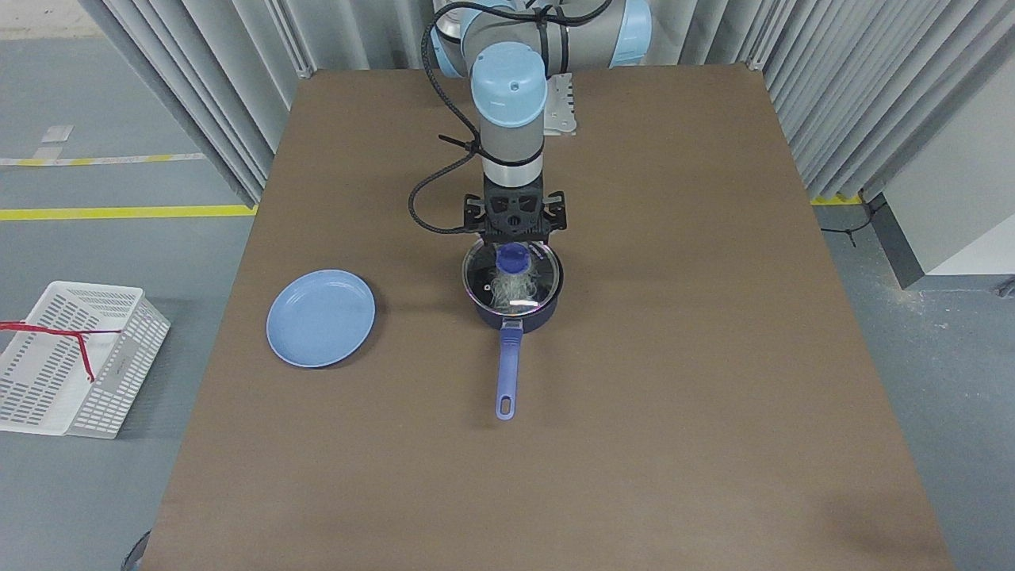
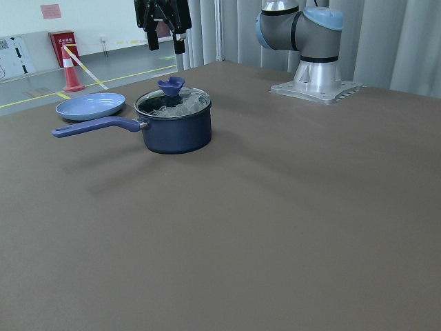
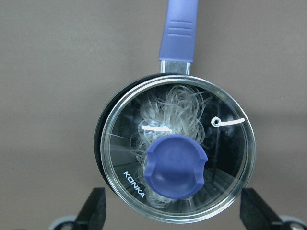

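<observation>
A blue saucepan (image 2: 180,134) with its handle (image 1: 506,371) toward the front camera stands mid-table, a glass lid with a blue knob (image 3: 175,166) on it and pale tangled strands showing through. My black gripper (image 2: 162,34) hangs above the lid, its fingers apart with nothing between them; in the wrist view they flank the lid's lower edge. A light blue plate (image 1: 319,317) lies left of the pan in the front view.
The brown table (image 1: 685,400) is clear to the right and in front. A white perforated basket (image 1: 114,400) stands on the floor at the left, beyond the table's edge.
</observation>
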